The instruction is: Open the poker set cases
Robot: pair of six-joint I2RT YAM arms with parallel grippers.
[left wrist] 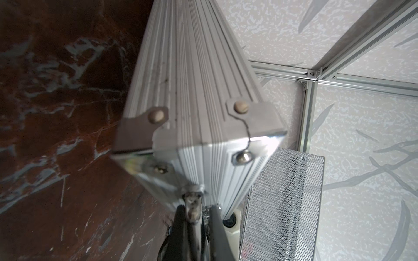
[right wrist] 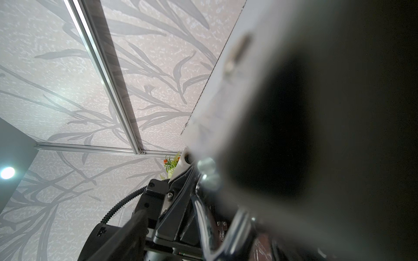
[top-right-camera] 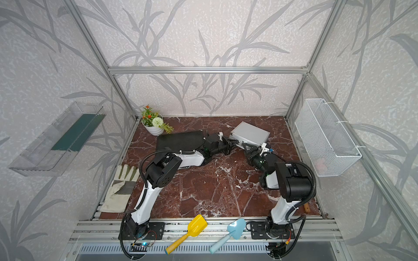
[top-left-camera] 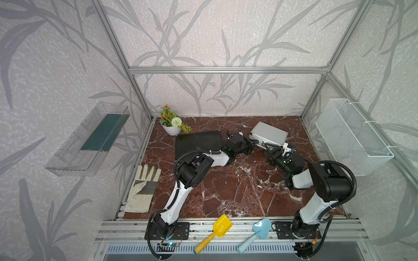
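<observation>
The silver poker case [top-left-camera: 269, 132] lies closed at the back right of the table, its front side between my two grippers. My left gripper [top-left-camera: 253, 142] is shut at the case's left front corner; in the left wrist view its fingertips [left wrist: 178, 221] meet a metal latch or handle fitting below the ribbed end [left wrist: 196, 87], and whether they grip it is unclear. My right gripper [top-right-camera: 249, 148] is at the front right of the case; in the right wrist view a blurred surface fills the right half and a chrome handle shows low, so whether it is open or shut is unclear.
A flowerpot [top-left-camera: 171, 127] stands at back left, a black mat [top-left-camera: 191, 141] under the left arm, gloves [top-left-camera: 139, 195] at left. A white mesh basket [top-left-camera: 352, 134] hangs on the right wall. Two toy shovels lie along the front rail. The front middle of the table is clear.
</observation>
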